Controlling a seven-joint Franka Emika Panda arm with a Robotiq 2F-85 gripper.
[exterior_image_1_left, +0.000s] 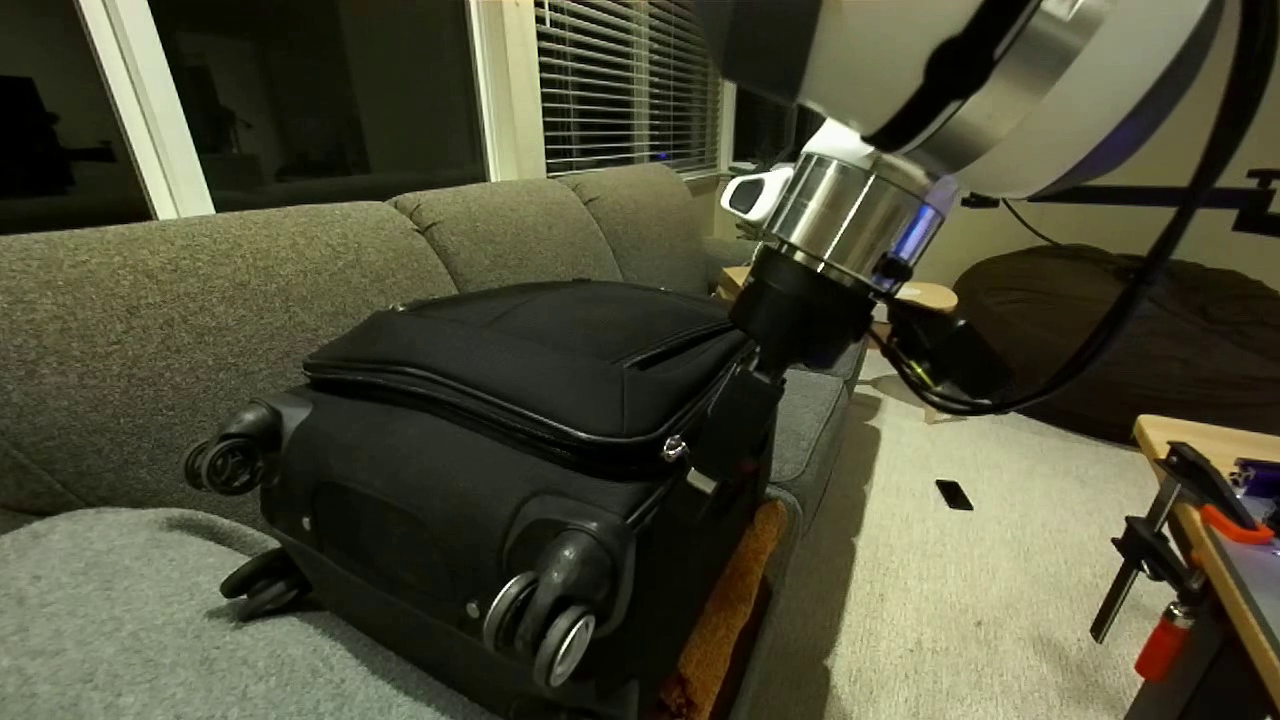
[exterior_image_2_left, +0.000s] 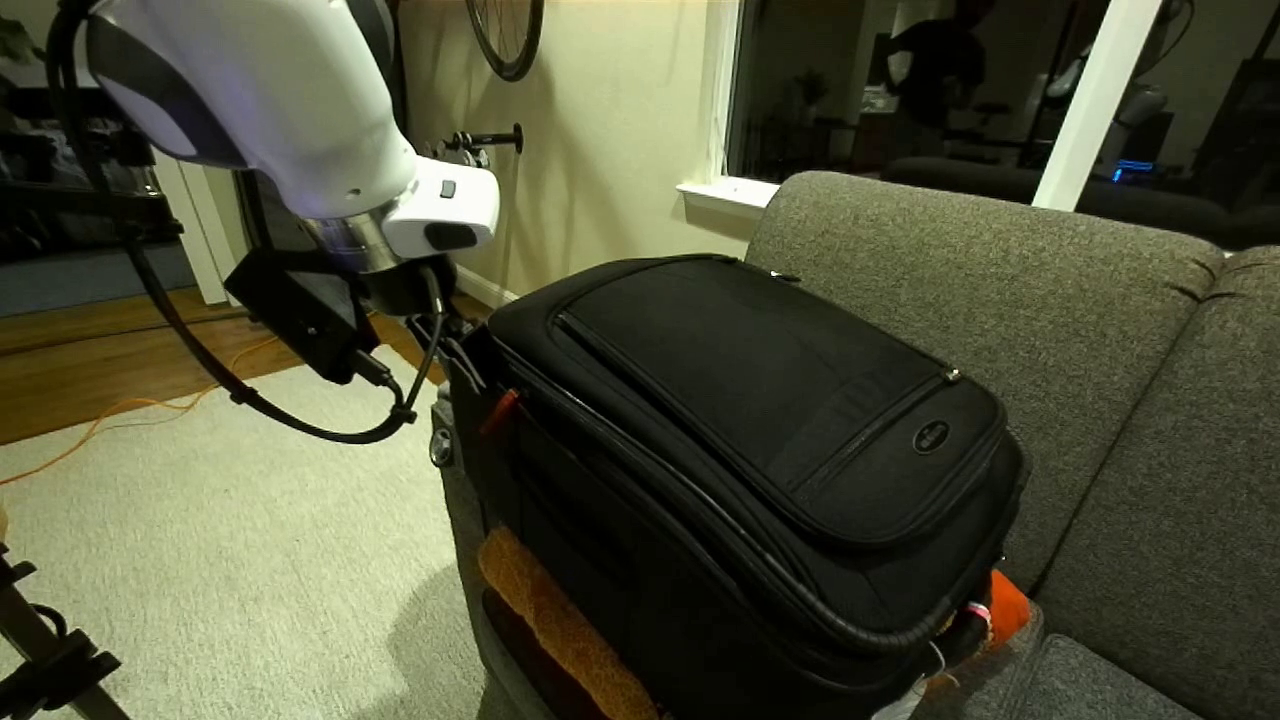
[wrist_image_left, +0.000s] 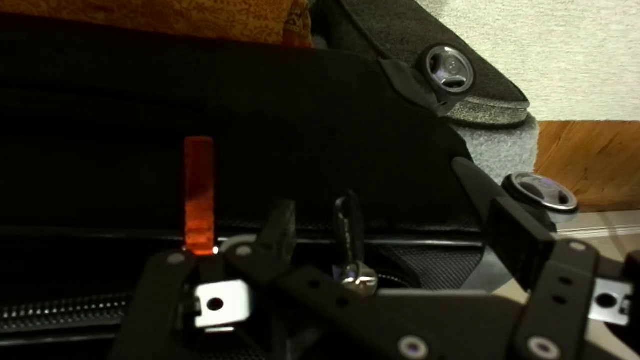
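A black soft-sided suitcase (exterior_image_1_left: 528, 348) lies on its back on the grey couch, wheels toward the exterior view 1 camera. At its near corner on the couch's front side, my gripper is open. Between its spread fingers, nearer the left one, the wrist view shows a dark zipper pull (wrist_image_left: 349, 228) on a silver slider (wrist_image_left: 360, 278); neither finger appears closed on it. Left of the left finger hangs a red zipper tag (wrist_image_left: 199, 192). A zipper track (wrist_image_left: 66, 312) runs along the suitcase edge. Contact between fingers and fabric cannot be judged.
Suitcase wheels (wrist_image_left: 448, 69) stick out close to the right finger's side. An orange patterned cloth (exterior_image_2_left: 540, 600) lies beneath the suitcase. Open carpet (exterior_image_1_left: 924, 600) lies in front of the couch, and a table with clamps (exterior_image_1_left: 1200, 480) stands at the right.
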